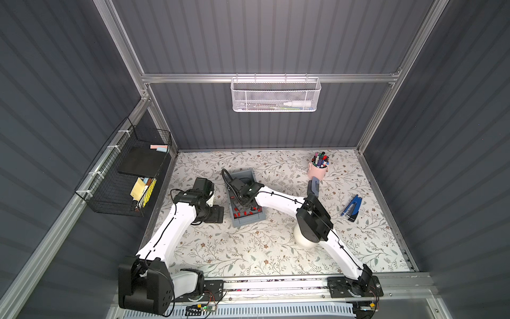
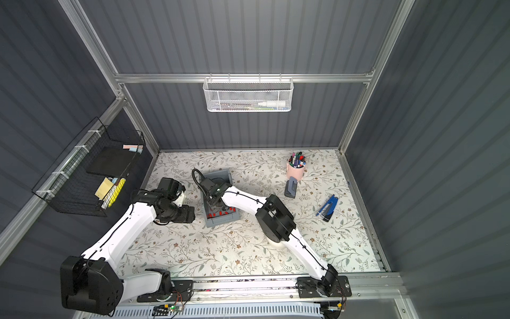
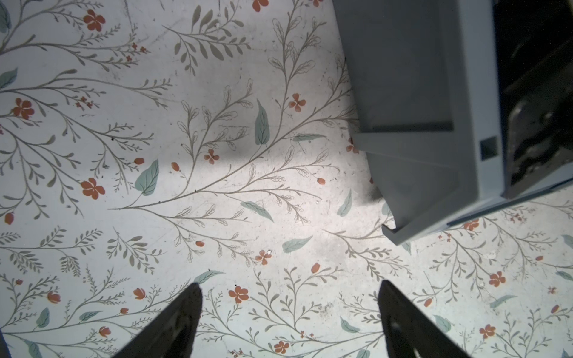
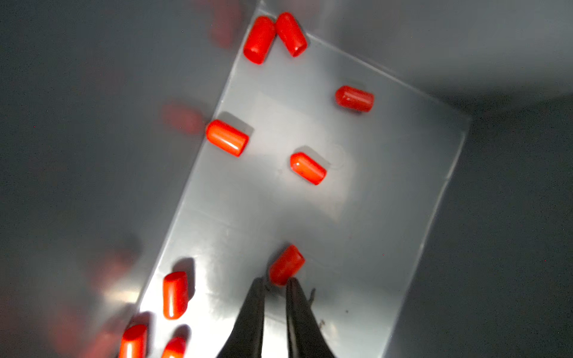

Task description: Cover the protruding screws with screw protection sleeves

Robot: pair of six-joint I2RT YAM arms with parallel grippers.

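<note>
In the right wrist view, several red sleeves lie scattered over the floor of the grey bin [image 4: 358,226]. One red sleeve [image 4: 286,264] lies at the tips of my right gripper, whose fingers stand a narrow gap apart; a sliver of bin floor shows between the sleeve and the left finger. Other sleeves, such as an orange-red one [image 4: 308,168], are farther off. My left gripper is wide open and empty, above bare table left of the bin [image 3: 471,119]. No protruding screws can be made out.
A pink pen cup [image 1: 317,171], a dark grey object [image 1: 313,186] and a blue stapler [image 1: 351,207] stand to the right. A black wire basket [image 1: 127,175] hangs at the left wall. Bin walls close in round my right gripper; a white round object stands at the table's front middle.
</note>
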